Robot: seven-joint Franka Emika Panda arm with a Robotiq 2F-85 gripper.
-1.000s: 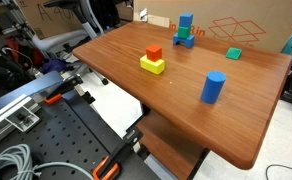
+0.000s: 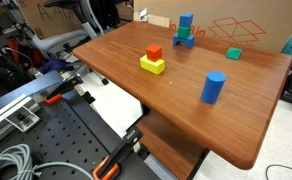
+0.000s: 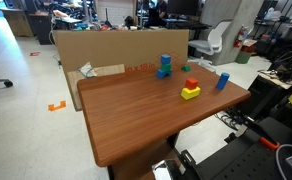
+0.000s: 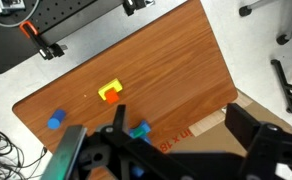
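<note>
My gripper stands open high above the table, its dark fingers wide apart with nothing between them. A red block (image 2: pixel 154 51) rests on a yellow block (image 2: pixel 152 66) near the table's middle. Further back is a stack with a blue arch-like base (image 2: pixel 182 41), a green middle piece (image 2: pixel 184 31) and a blue block (image 2: pixel 186 19) on top. One blue cylinder (image 2: pixel 213 87) is upright towards the near right side. A flat green piece (image 2: pixel 233 54) lies by itself behind it. In the wrist view, the fingers partly frame the stack (image 4: pixel 139 131).
The wooden table (image 3: pixel 121 123) has much bare room at its left end. A cardboard panel (image 3: pixel 96 55) stands along its back edge. Black rails (image 2: pixel 56 135) with clamps and cables run beside the table, with a gap between. An office chair (image 3: pixel 205 45) stands beyond.
</note>
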